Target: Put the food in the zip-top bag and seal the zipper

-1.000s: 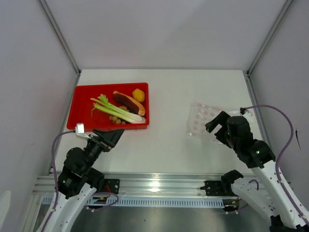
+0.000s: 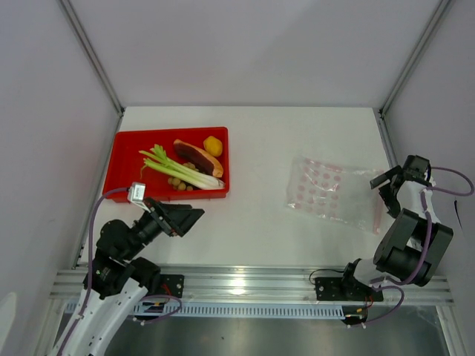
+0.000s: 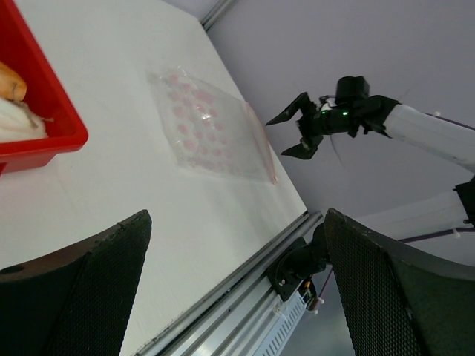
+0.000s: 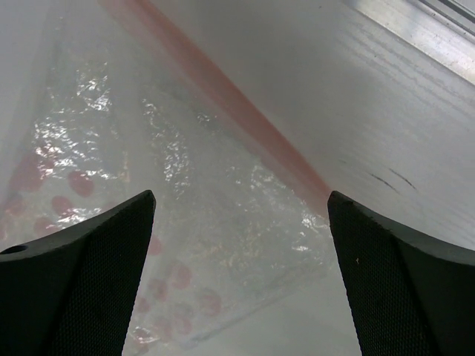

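A clear zip top bag (image 2: 326, 191) with pink dots lies flat on the right half of the white table, its reddish zipper strip (image 4: 245, 111) along the right end. Over that end, my right gripper (image 2: 383, 184) stands open with nothing between its fingers; the right wrist view looks down on the bag's strip. My left gripper (image 2: 191, 220) is open and empty, above the table just in front of the red tray. In the tray lie celery (image 2: 178, 169), a brown-and-pale long food (image 2: 199, 157), a yellow food (image 2: 213, 146) and several small brownish round pieces (image 2: 178, 184).
The red tray (image 2: 122, 159) sits at the back left of the table. Bare white table (image 2: 252, 185) lies between it and the bag. Grey walls rise on the sides, and a metal rail (image 2: 237, 276) runs along the front.
My right gripper has swung from over the bag's middle to its right end, uncovering the bag. My left gripper has shifted slightly to the right and forward, away from the tray.
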